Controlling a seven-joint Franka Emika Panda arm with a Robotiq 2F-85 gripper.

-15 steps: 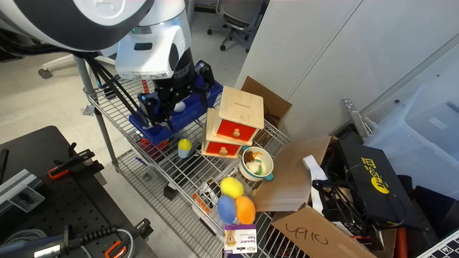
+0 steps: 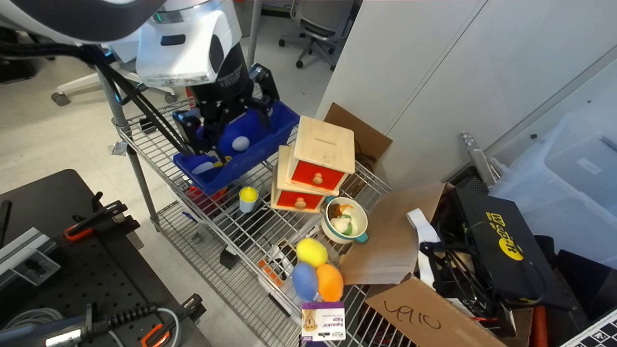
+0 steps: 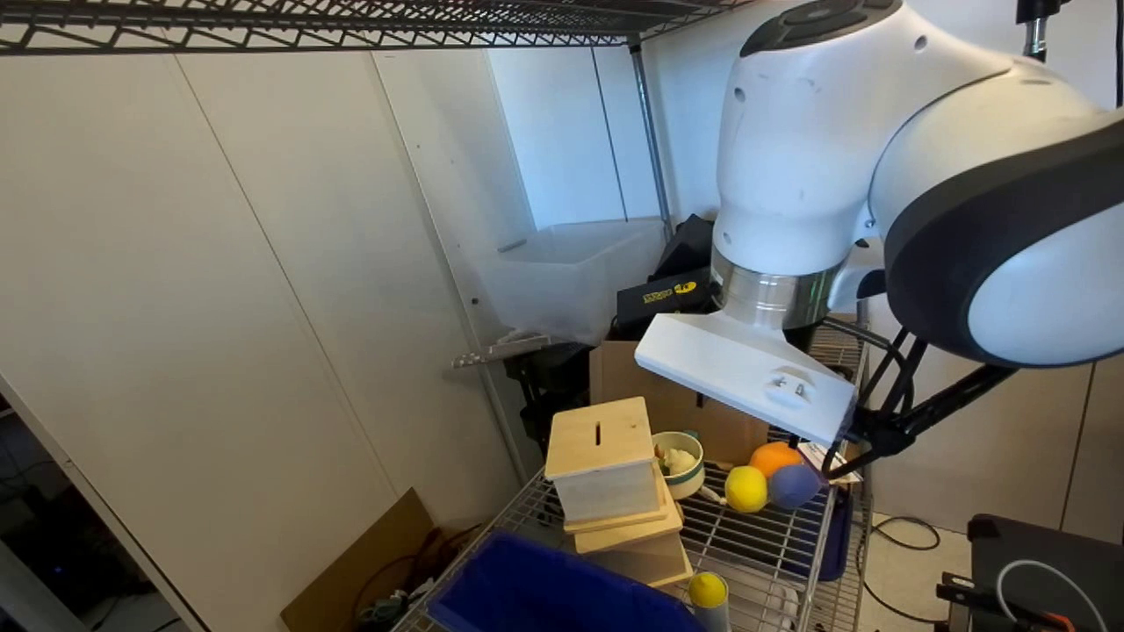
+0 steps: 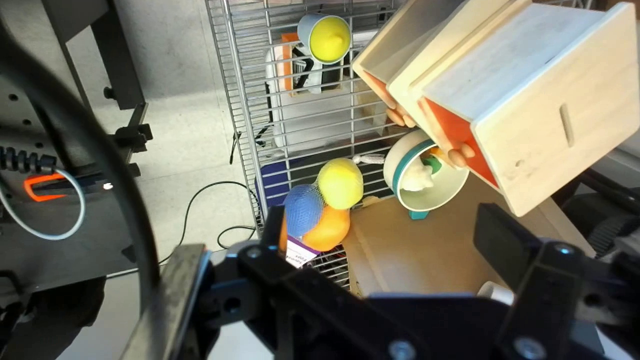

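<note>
My gripper [image 2: 231,136] is open above the blue bin [image 2: 277,121] in the first exterior view, with nothing seen between its fingers. In the wrist view its black fingers [image 4: 507,231] stand wide apart. Inside the bin lie a white ball [image 2: 240,143] and a few other white and yellow items, partly hidden by the gripper. Two wooden boxes with red drawer fronts [image 2: 315,175] are stacked beside the bin. A grey cup with a yellow top [image 2: 248,198] stands near the bin's front side. A white and teal bowl [image 2: 357,215] holds small white, green and brown pieces.
Yellow [image 2: 312,252], blue [image 2: 304,281] and orange [image 2: 330,282] balls sit together by a purple-and-white card [image 2: 323,321]. An open cardboard box [image 2: 379,248] borders the wire shelf [image 2: 243,231]. The stacked boxes rise close to the bin.
My arm and gripper have shifted up and to the left in the first exterior view, uncovering more of the bin's contents. The objects on the shelf have not moved.
</note>
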